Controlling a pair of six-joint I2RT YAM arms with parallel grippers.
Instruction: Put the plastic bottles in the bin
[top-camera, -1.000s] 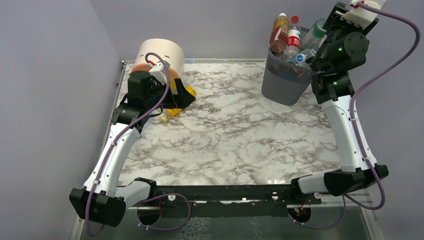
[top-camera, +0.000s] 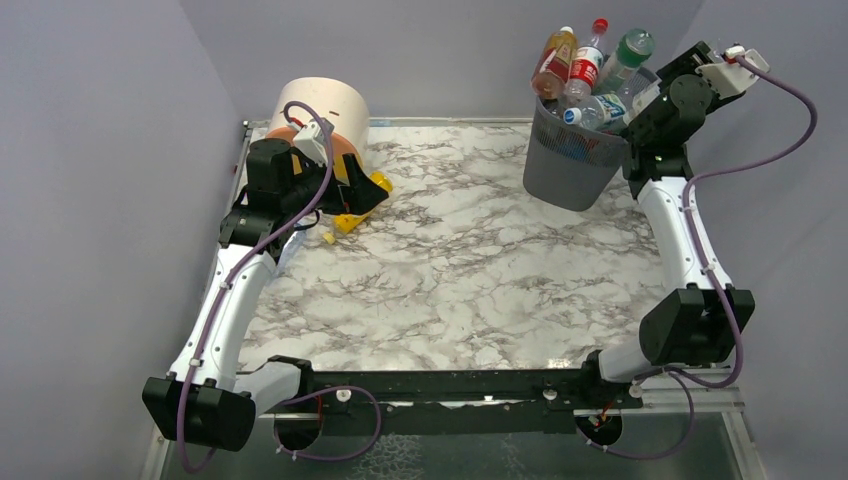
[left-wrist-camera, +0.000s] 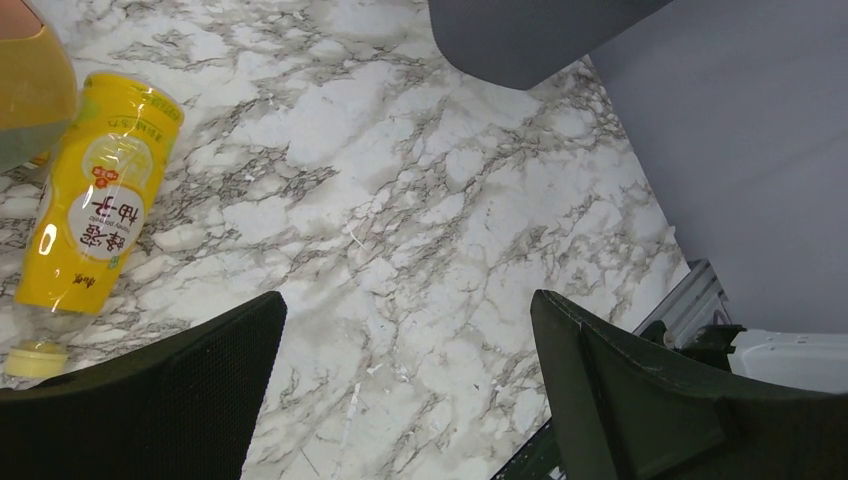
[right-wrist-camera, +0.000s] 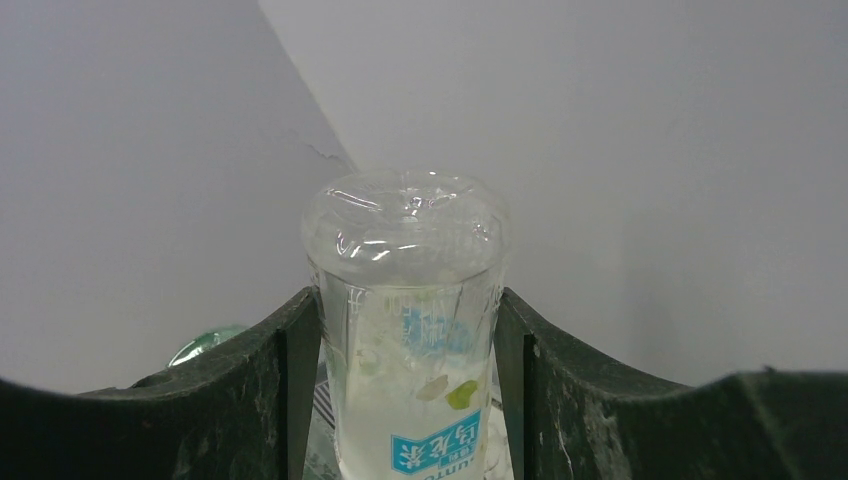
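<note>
A grey bin (top-camera: 570, 175) at the back right is heaped with plastic bottles, among them a red-capped bottle (top-camera: 585, 70) and a green-capped one (top-camera: 625, 62). My right gripper, at the bin's right rim in the top view, is shut on a clear bottle (right-wrist-camera: 410, 390) with a blue-printed label. My left gripper hangs open over the left side of the table, nothing between its fingers. A yellow-labelled bottle (left-wrist-camera: 100, 200) lies beside it on the marble table; a paler bottle (top-camera: 290, 255) is partly hidden under the left arm.
A cream cylindrical container (top-camera: 315, 95) with an orange face stands at the back left, behind my left gripper. The middle and front right of the table (top-camera: 470, 270) are clear. Walls close in the sides and back.
The right arm has shifted at the bin's right rim, its upper part now lower in view. My left arm has barely moved.
</note>
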